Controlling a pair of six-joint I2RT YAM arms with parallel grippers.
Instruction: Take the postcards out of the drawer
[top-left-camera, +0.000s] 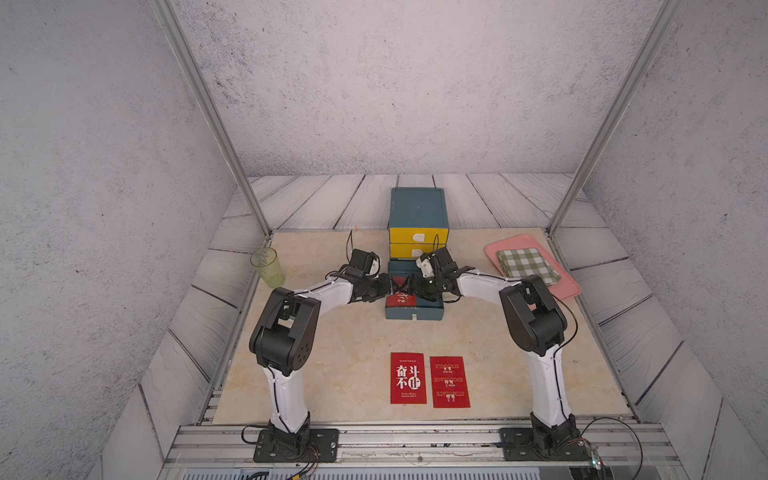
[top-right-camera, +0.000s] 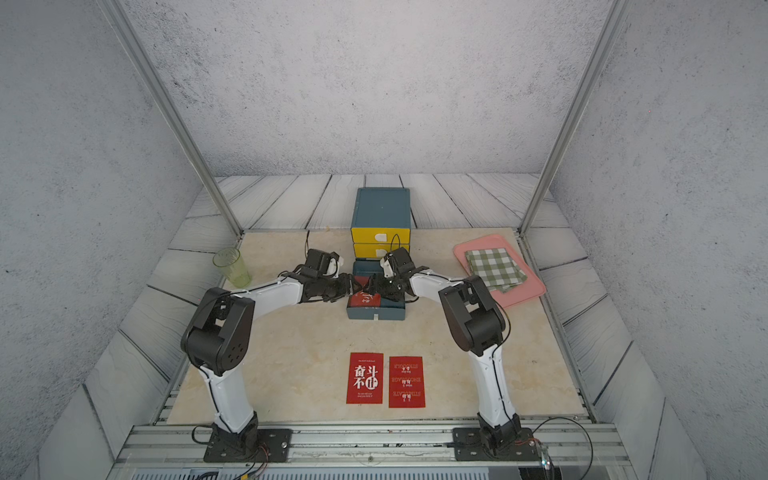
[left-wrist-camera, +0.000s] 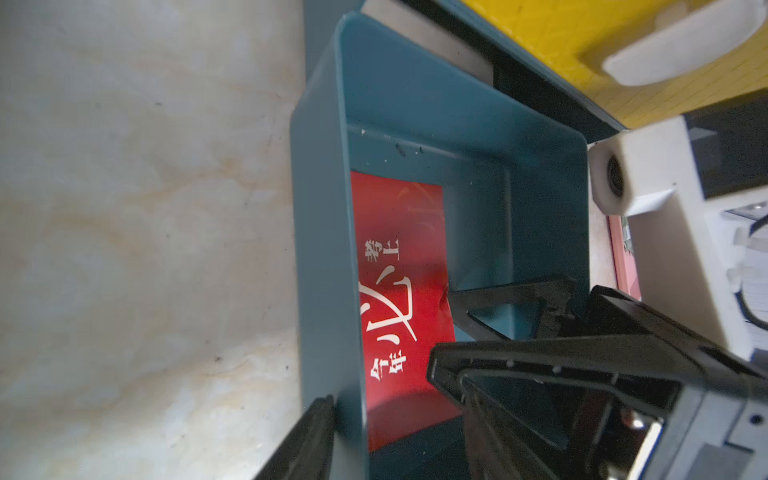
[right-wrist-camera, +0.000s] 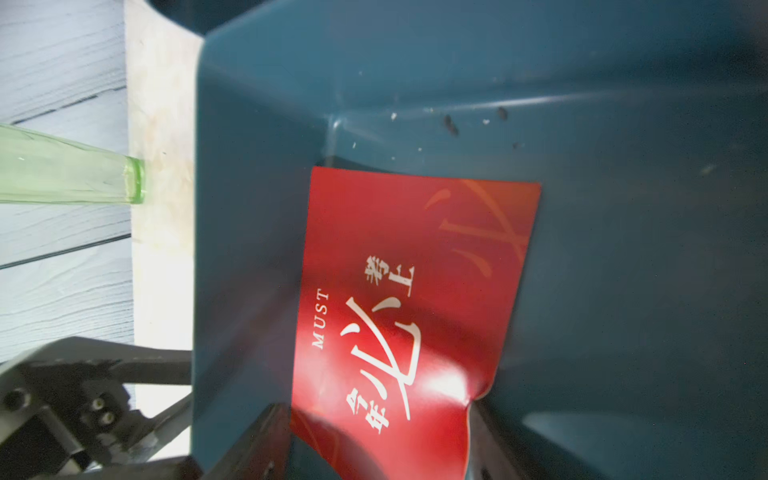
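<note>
A red postcard (right-wrist-camera: 400, 280) lies in the pulled-out teal drawer (top-left-camera: 414, 314), its edge bent near my right gripper's fingers. My left gripper is open at the drawer's left wall, seen between its blurred fingertips in the left wrist view. My right gripper is open over the lower part of the card, inside the drawer. Two other red postcards, one (top-left-camera: 408, 377) beside the other (top-left-camera: 450, 381), lie flat on the table in front.
A yellow-fronted cabinet (top-left-camera: 417, 208) stands behind the drawer. A green glass (top-left-camera: 268, 268) is at the left, a pink tray (top-left-camera: 560, 284) with a checked cloth at the right. The table between drawer and front cards is clear.
</note>
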